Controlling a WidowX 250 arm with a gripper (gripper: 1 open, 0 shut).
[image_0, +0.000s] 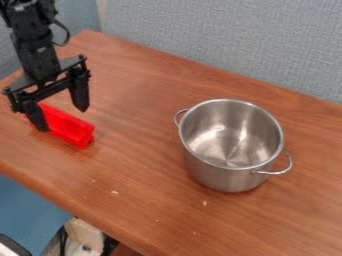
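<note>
A red elongated block (70, 128) lies on the wooden table at the left, near its front-left edge. My black gripper (58, 106) is open above the block's left end, one finger reaching down at that end and the other raised to the right. Whether a finger touches the block cannot be told. The end of the block behind the gripper is partly hidden.
A large steel pot (227, 150) with two wire handles stands right of centre on the table (160, 215). The middle and back of the table are clear. A grey wall runs behind.
</note>
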